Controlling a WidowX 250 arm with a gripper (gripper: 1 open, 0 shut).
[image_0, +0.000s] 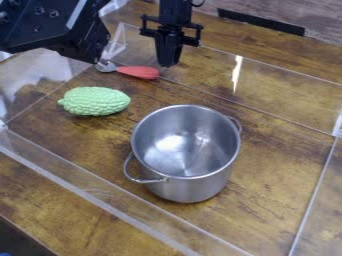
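Observation:
My black gripper (170, 44) hangs at the top centre of the camera view, pointing down, above and behind a red-handled utensil (138, 72) with a metal end. It looks shut, with nothing visible between its fingers. A pale green corn-like object (94, 101) lies on the left of the wooden table. A large steel pot (185, 150) with two side handles stands at the centre front.
Black cabling and arm parts (54, 25) fill the upper left. Clear plastic edges border the table at left, front and right. Bare wood (274, 80) is open at the back right and right of the pot.

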